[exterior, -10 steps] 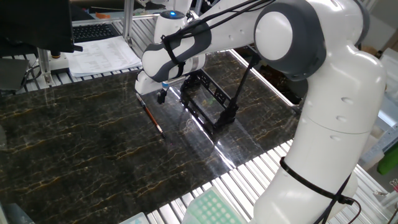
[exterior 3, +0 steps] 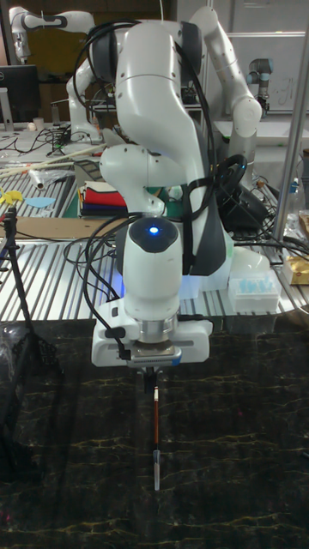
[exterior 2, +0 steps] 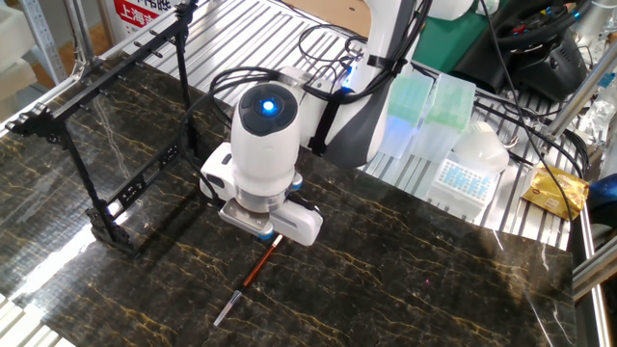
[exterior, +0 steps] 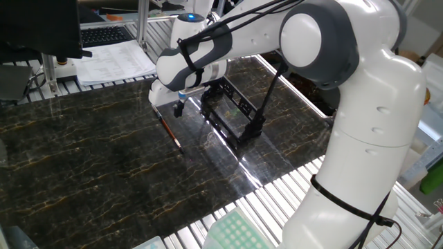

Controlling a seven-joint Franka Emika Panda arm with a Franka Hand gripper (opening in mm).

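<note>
A slim brush-like stick with a brown shaft and a clear, pale end lies on the dark marbled table. In exterior view 2 the stick reaches out from beneath the white hand, which covers its near end. My gripper points down over the table, its dark fingers close together at the middle of the hand. Seen from the front, the gripper is just behind the white end of the stick. The fingers look shut, apart from the stick in exterior view 1, with nothing visible between them.
A black open frame stands on the table close beside the hand. Off the table are papers, a green-topped rack and a white box with blue tips. Much of the tabletop is bare.
The hand has shifted very slightly left and down in exterior view 1. The stick and the black frame stay where they were.
</note>
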